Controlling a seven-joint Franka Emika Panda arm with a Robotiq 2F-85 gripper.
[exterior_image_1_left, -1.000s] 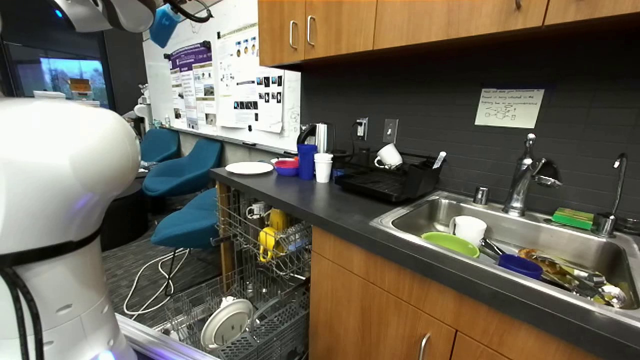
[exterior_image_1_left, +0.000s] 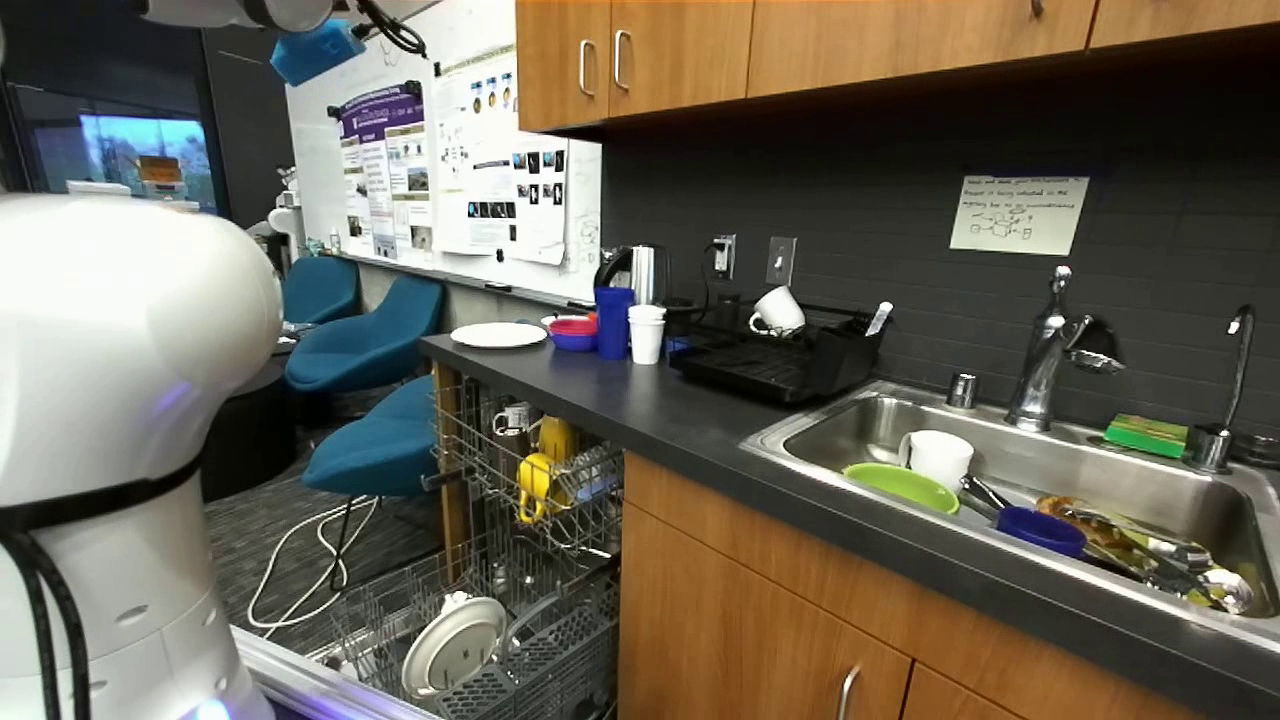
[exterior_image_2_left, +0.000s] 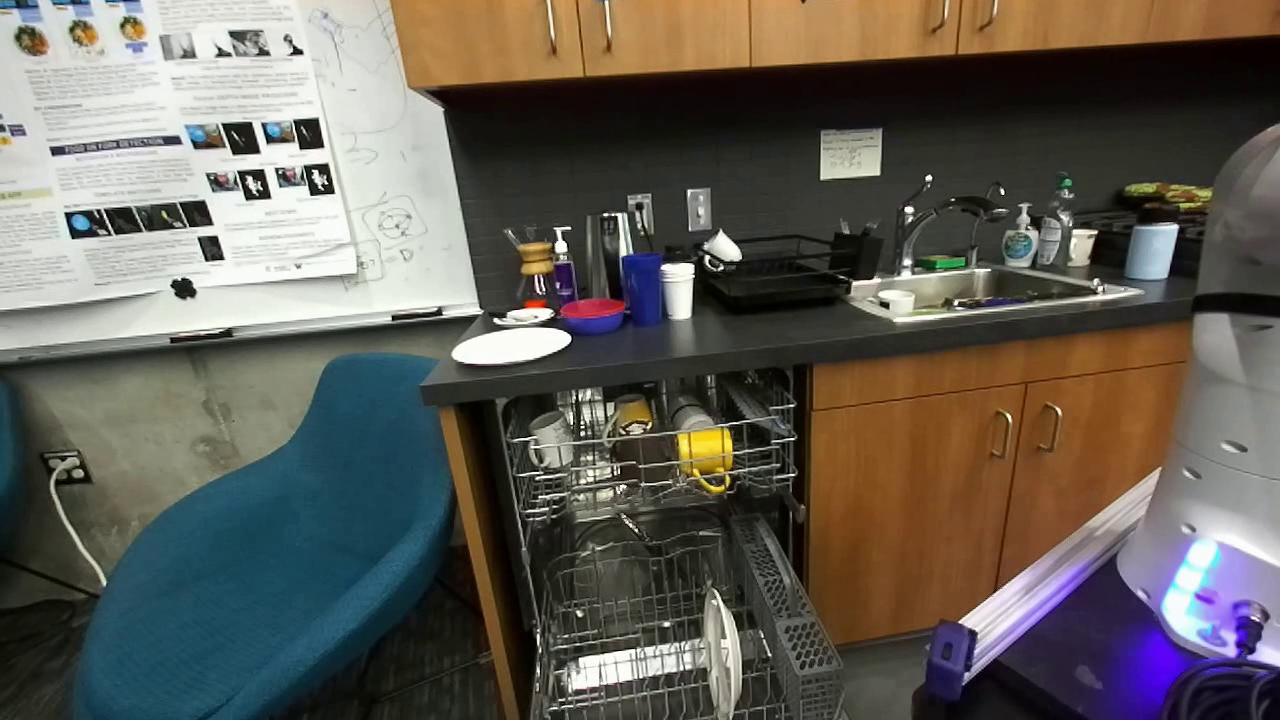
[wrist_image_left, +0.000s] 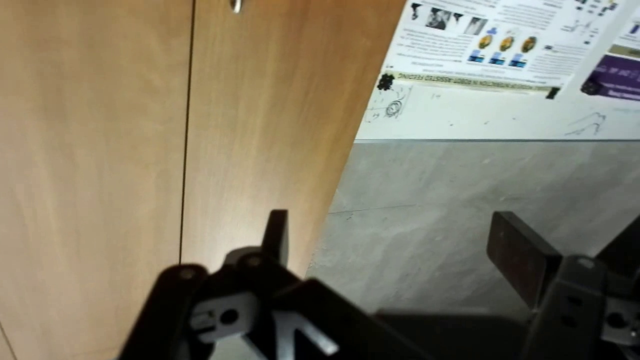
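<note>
In the wrist view my gripper stands open, its dark fingers wide apart and nothing between them. Beyond it are a wooden cabinet door (wrist_image_left: 264, 144) on the left and a bare grey wall (wrist_image_left: 432, 222) on the right. Exterior view 1 has only the wrist part of the arm at the top left, beside a blue piece (exterior_image_1_left: 317, 52); the fingers are out of sight there. The open dishwasher's upper rack holds mugs, including a yellow mug (exterior_image_2_left: 705, 452). A white plate (exterior_image_2_left: 721, 654) stands upright in the lower rack (exterior_image_2_left: 612, 600).
A white plate (exterior_image_2_left: 511, 347), nested bowls (exterior_image_2_left: 594, 318), a tall blue cup (exterior_image_2_left: 643, 288) and white cups (exterior_image_2_left: 677, 292) stand on the counter. Past the drying rack (exterior_image_1_left: 768, 366), the sink (exterior_image_1_left: 828, 444) holds several dishes. Upper cabinets (exterior_image_1_left: 888, 42) overhang the counter; blue chairs (exterior_image_2_left: 300, 540) stand left of it.
The wrist part of the arm has moved up in exterior view 1, and the blue piece has tilted. The dishes and racks have not moved.
</note>
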